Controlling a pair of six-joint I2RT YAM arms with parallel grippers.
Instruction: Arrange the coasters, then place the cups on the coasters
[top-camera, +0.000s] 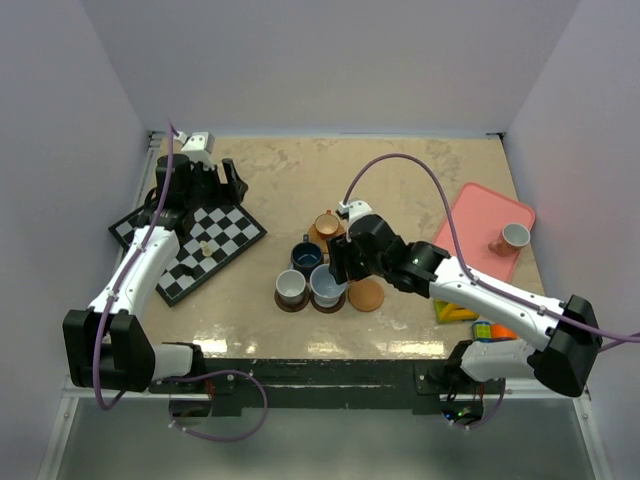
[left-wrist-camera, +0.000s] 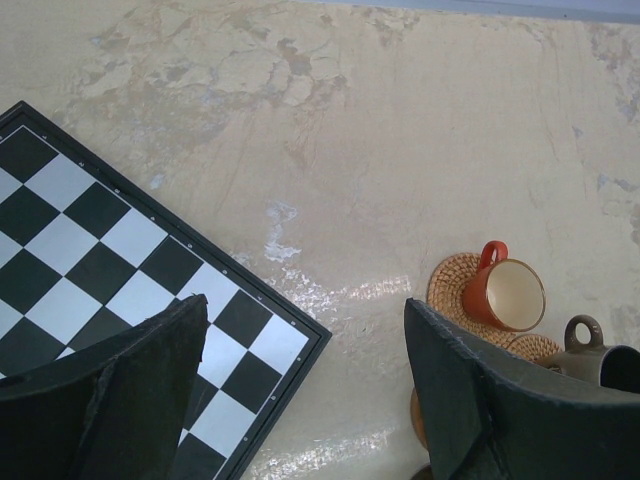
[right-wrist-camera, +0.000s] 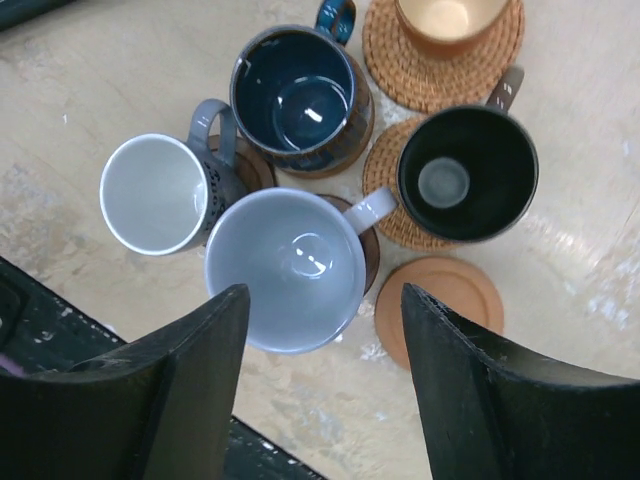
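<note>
In the right wrist view, a pale grey-blue cup stands on a dark coaster, its handle toward a dark green cup. My right gripper is open above it, its fingertips reaching over the cup with nothing held. Beside it lies a bare tan coaster. A speckled white cup, a dark blue cup and an orange cup crowd around on coasters. Far to the left, my left gripper hangs open and empty near the checkered board.
A pink tray on the right bears another cup at its edge. Yellow, green and orange items lie partly under the right arm. The back middle of the table is clear.
</note>
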